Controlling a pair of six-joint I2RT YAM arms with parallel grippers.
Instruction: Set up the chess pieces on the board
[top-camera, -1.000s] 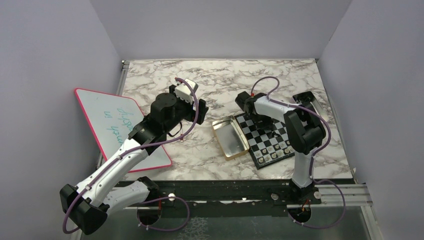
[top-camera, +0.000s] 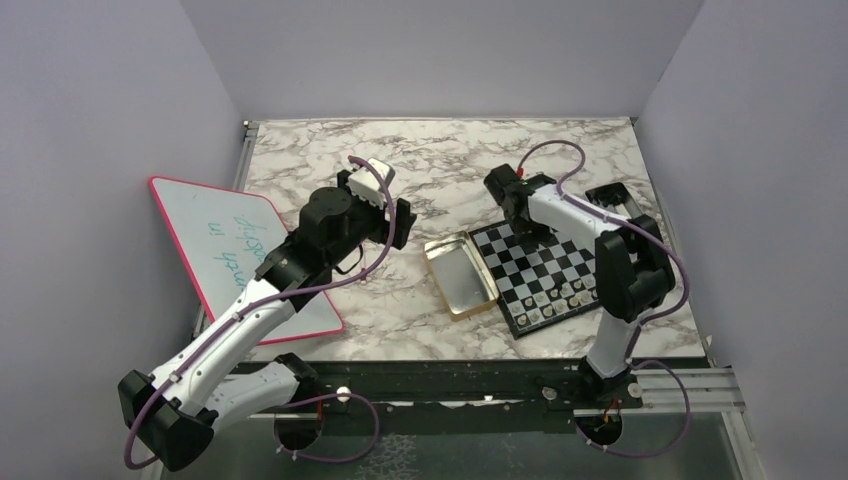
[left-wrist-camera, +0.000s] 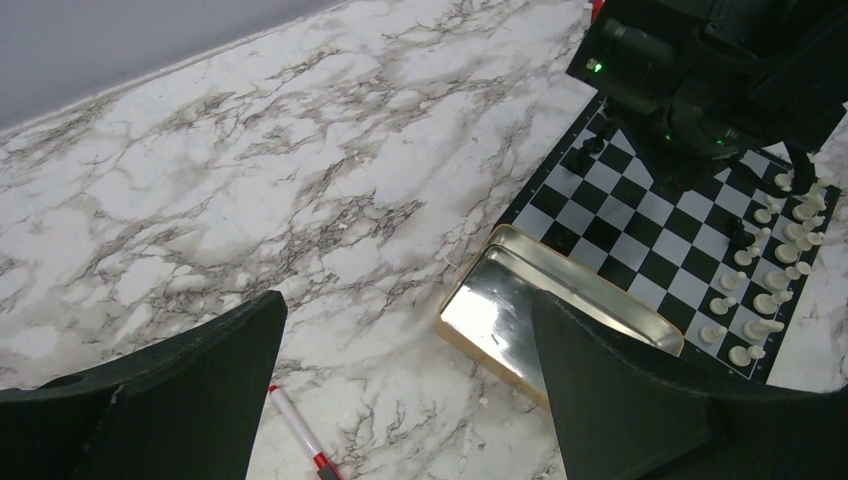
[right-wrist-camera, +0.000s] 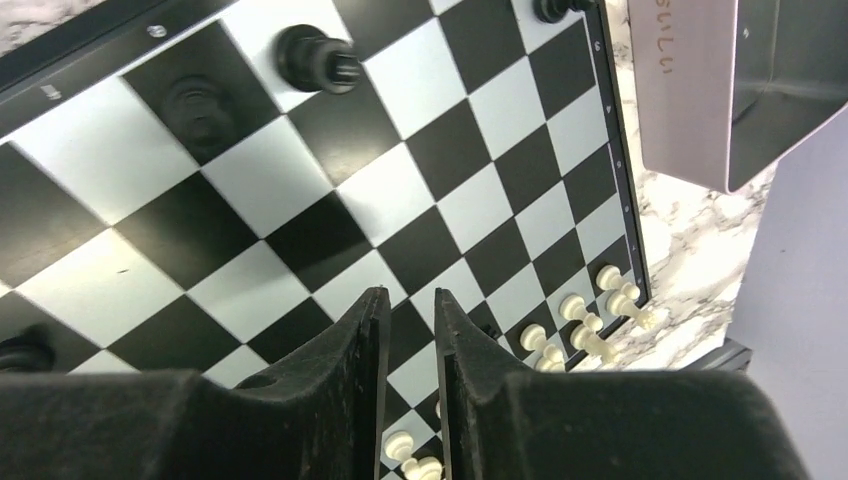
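Observation:
The checkered board lies right of the table's middle, partly under my right arm. White pieces stand in two rows along its near edge. A few black pieces are on it: one stands near the far edge, another on a dark square beside it. One more black piece is close to the white rows. Over the board my right gripper is slightly open, a narrow empty gap between its fingers. My left gripper hangs wide open and empty, left of the board.
An empty gold-rimmed tray sits against the board's left side. Right of the board, a second tray holds black pieces, partly hidden by my right arm. A red-and-white marker lies below the left gripper. The far left corner of the table is clear.
My right arm has moved right over the board, uncovering more of the board's left part. The left arm and the trays have stayed put.

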